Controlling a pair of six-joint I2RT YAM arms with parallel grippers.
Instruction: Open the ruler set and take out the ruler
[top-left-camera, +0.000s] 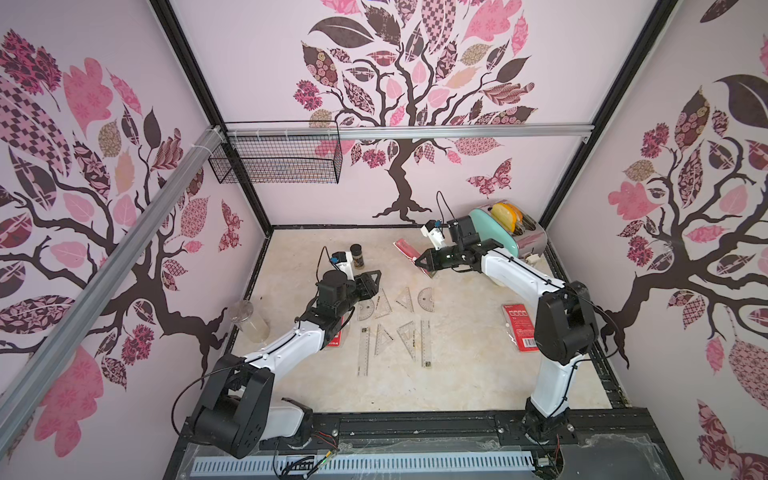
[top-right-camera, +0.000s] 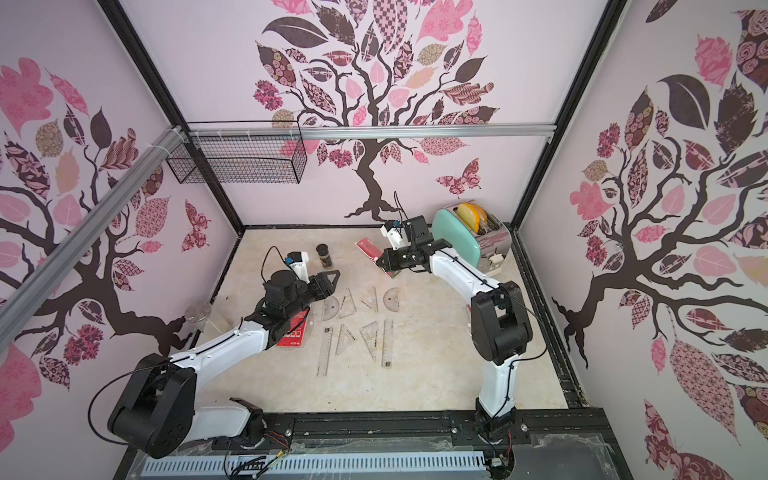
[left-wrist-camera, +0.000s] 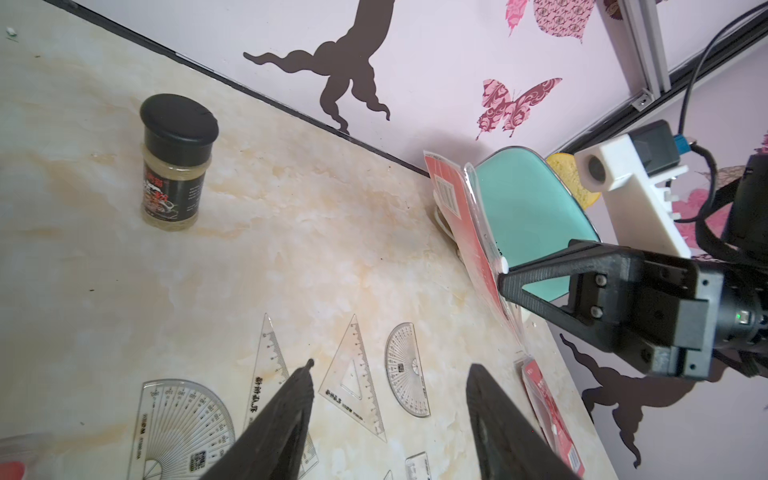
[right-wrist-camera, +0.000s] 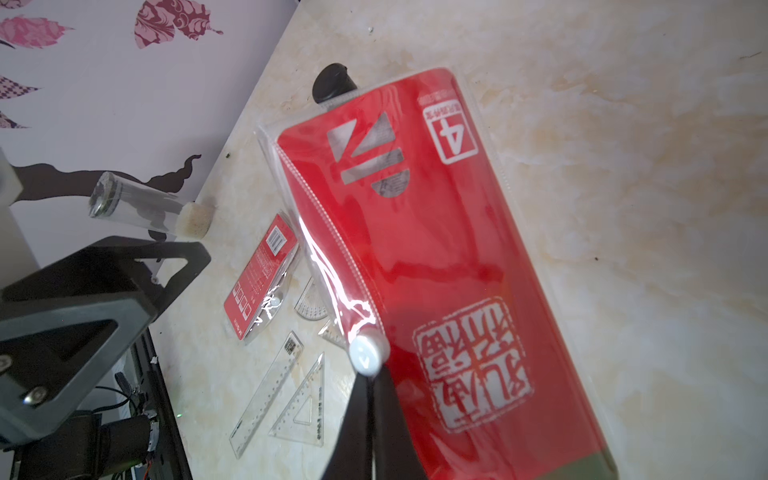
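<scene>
A red ruler set in a clear sleeve (right-wrist-camera: 448, 240), marked with a 4, fills the middle of the right wrist view. My right gripper is shut on its edge at the white snap button. From the left wrist view, this ruler set (left-wrist-camera: 468, 224) hangs tilted above the table, clear of the surface, with the right gripper at its side. My left gripper is open and empty, over the table to the left of the set. Whether rulers lie inside the sleeve is hard to tell beyond the small cut-out windows.
Clear triangles, protractors (top-left-camera: 426, 299) and straight rulers (top-left-camera: 425, 344) lie mid-table. Other red ruler sets lie at the right (top-left-camera: 520, 326) and left (top-right-camera: 294, 329). A black-capped jar (left-wrist-camera: 177, 160) stands at the back; a toaster with a teal side (top-left-camera: 489, 228) fills the back right corner.
</scene>
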